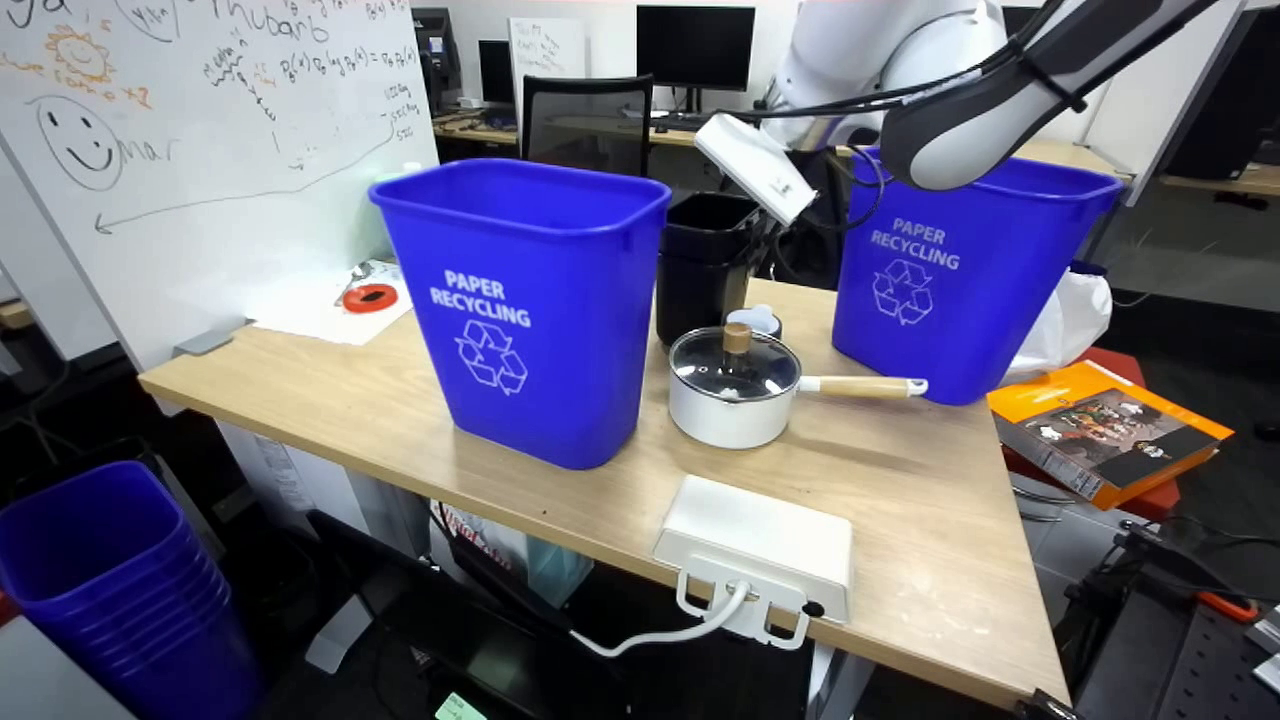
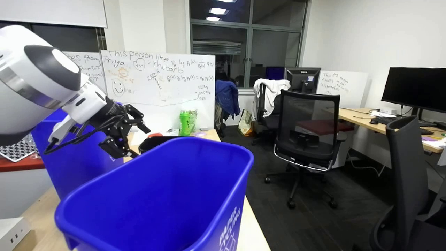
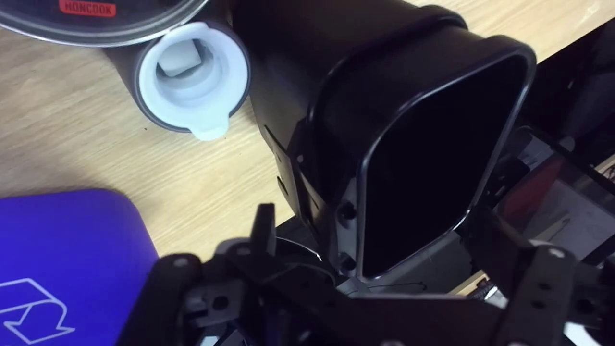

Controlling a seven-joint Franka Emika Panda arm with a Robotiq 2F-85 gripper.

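My gripper (image 2: pixel 132 136) stands open, its black fingers spread with nothing between them. In the wrist view a black bin (image 3: pixel 346 109) with a dark hollow opening lies just ahead of the fingers (image 3: pixel 264 228). Beside that bin stands a small dark cup with a white lid (image 3: pixel 230 86), and the glass-lidded white pot (image 1: pixel 732 414) is right by it. A blue recycling bin (image 1: pixel 534 324) is on the table's left part. Another blue recycling bin (image 1: pixel 960 288) stands at the right, partly behind the arm. The black bin is partly hidden by the left blue bin in exterior view 1.
A white power box (image 1: pixel 756 546) sits at the table's front edge. The pot's wooden handle (image 1: pixel 861 386) points right. A red tape roll (image 1: pixel 369 298) lies on paper near the whiteboard (image 1: pixel 240 156). Bare tabletop (image 1: pixel 948 576) shows at the front right.
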